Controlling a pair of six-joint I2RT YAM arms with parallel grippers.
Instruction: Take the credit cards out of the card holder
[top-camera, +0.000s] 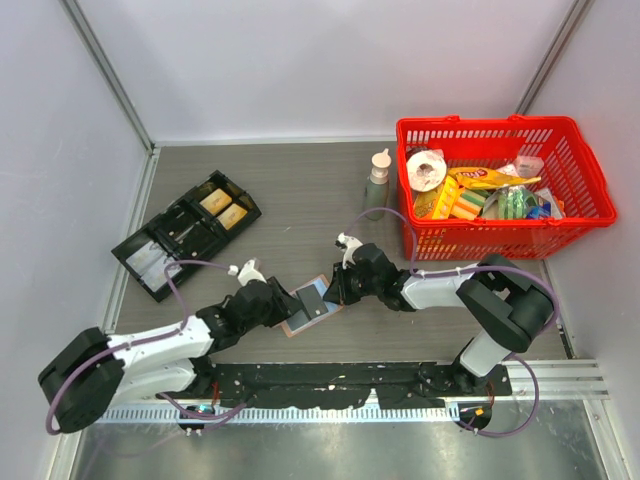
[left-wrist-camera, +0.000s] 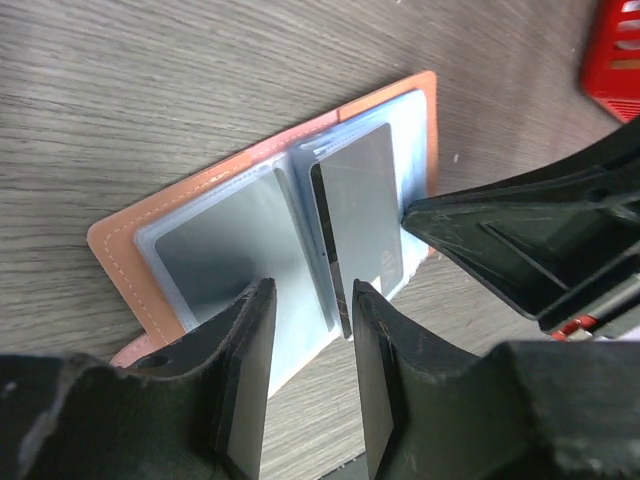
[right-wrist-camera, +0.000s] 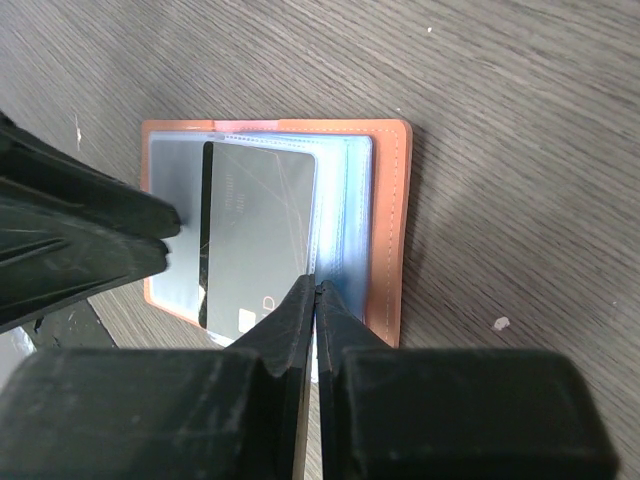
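The open card holder (top-camera: 292, 326), tan-edged with clear sleeves holding grey cards, lies on the table between both grippers. In the left wrist view its orange border (left-wrist-camera: 125, 250) frames two sleeves, with a grey card (left-wrist-camera: 365, 205) in the right one. My left gripper is open above the holder, nothing visible between its fingertips. My right gripper is shut at the holder's sleeve edge, beside the grey card (right-wrist-camera: 255, 230); what it pinches there is hard to tell, apparently the clear sleeve.
A black compartment tray (top-camera: 140, 250) lies at the left. A red basket (top-camera: 500, 235) full of items stands at the back right, with a bottle (top-camera: 376, 190) beside it. The table behind the holder is clear.
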